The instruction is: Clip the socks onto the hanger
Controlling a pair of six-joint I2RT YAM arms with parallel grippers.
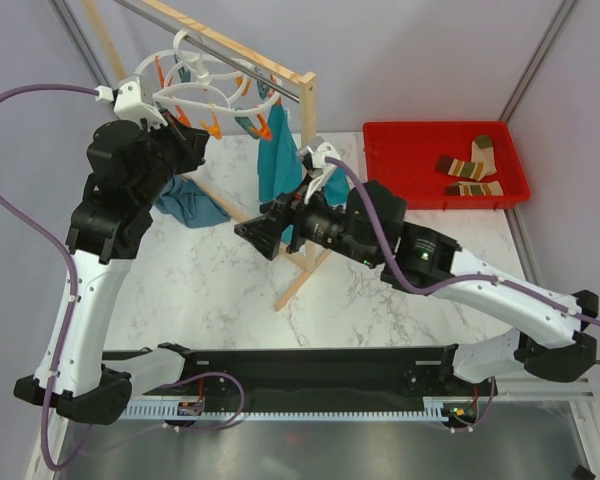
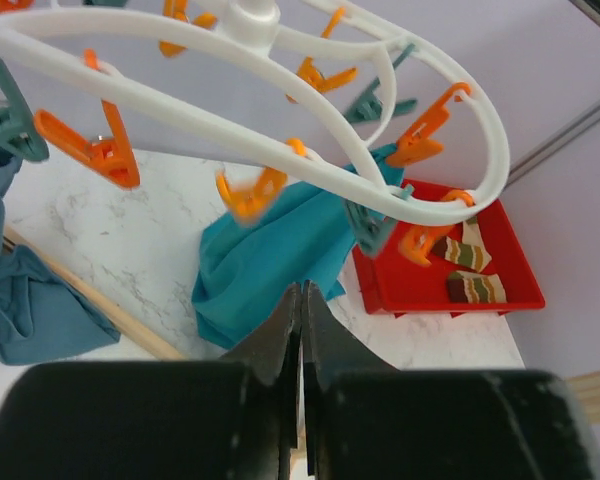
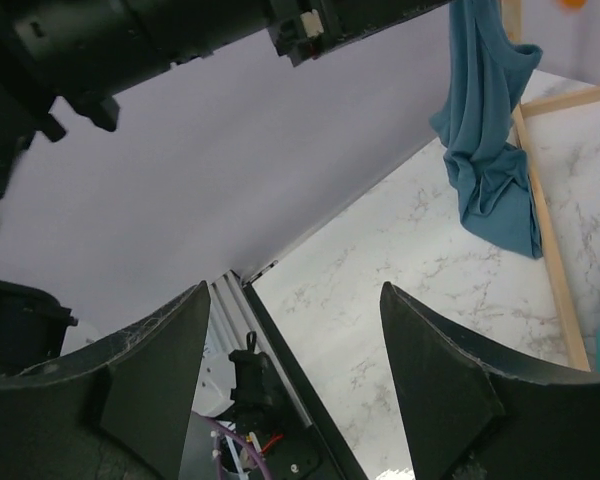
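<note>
The white clip hanger (image 1: 205,82) hangs from the rail, its orange and grey-green clips (image 2: 247,197) dangling empty in the left wrist view. My left gripper (image 1: 200,150) is near the hanger's left part, shut with nothing between its fingers. Brown, green and beige striped socks (image 1: 464,168) lie in the red bin (image 1: 380,180) at the back right. In front of the wooden post is my right gripper (image 1: 255,235), its fingers (image 3: 170,350) spread apart and nothing between them. Part of the hanger is hidden behind my left gripper.
A wooden stand (image 1: 308,130) carries the rail. Teal cloth (image 1: 277,165) hangs beside its post and blue cloth (image 1: 190,205) is at the left; how they are held cannot be told. The white table (image 1: 180,300) is clear in front.
</note>
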